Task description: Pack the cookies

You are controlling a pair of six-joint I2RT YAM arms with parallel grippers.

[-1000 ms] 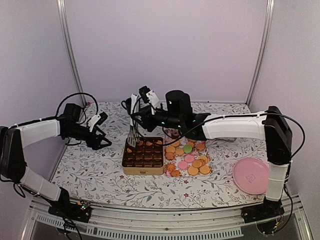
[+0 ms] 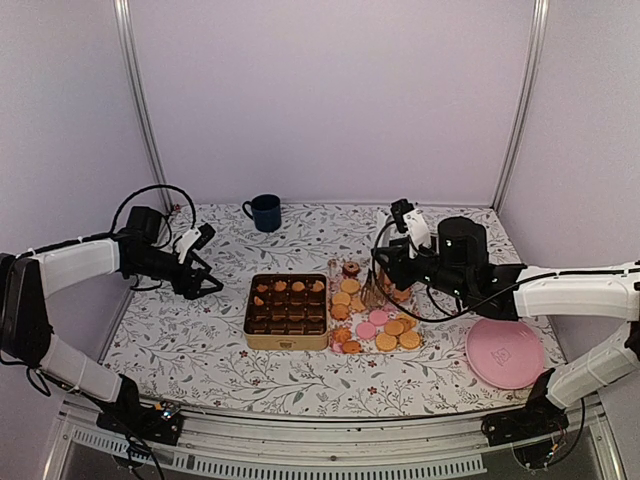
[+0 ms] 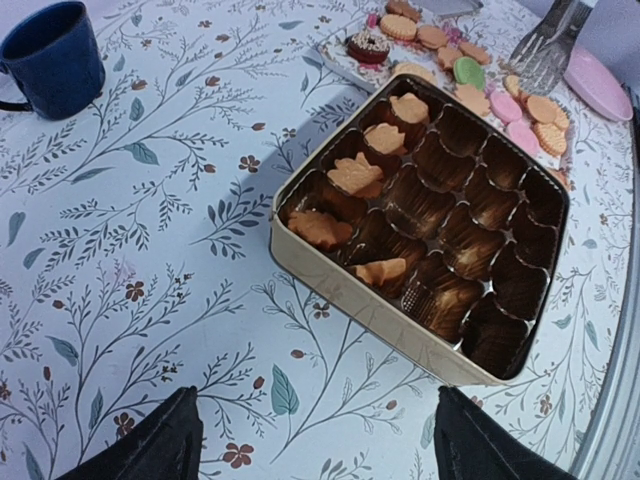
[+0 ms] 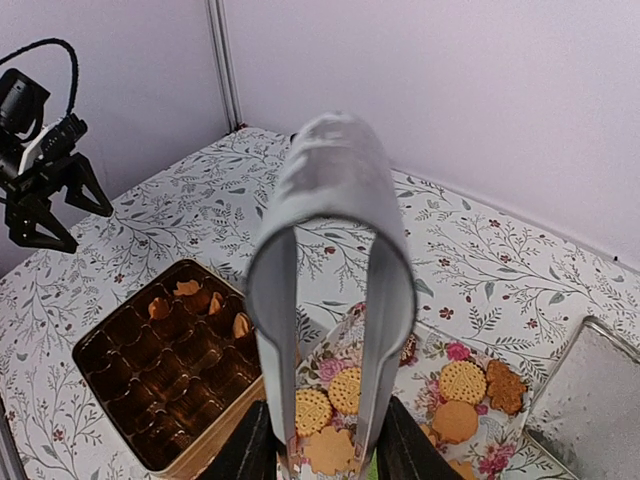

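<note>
A gold tin (image 2: pixel 286 342) with brown compartments sits mid-table, some cookies (image 3: pixel 355 175) in its slots along one side. To its right lie loose cookies (image 2: pixel 398 340) on a floral sheet. My right gripper (image 2: pixel 385 265) is over these cookies, holding a metal tong-like utensil (image 4: pixel 328 170) that hangs over the sheet; the cookies beneath are partly hidden. My left gripper (image 2: pixel 205 282) stands open and empty left of the tin, its two fingers at the bottom of the left wrist view.
A dark blue mug (image 2: pixel 266 212) stands at the back, a pink plate (image 2: pixel 505 352) at the front right. A silver tray (image 4: pixel 590 400) lies right of the sheet. The front and left of the table are otherwise clear.
My right gripper has swept right with the utensil, from over the tin to over the loose cookies. The left arm has stayed in place.
</note>
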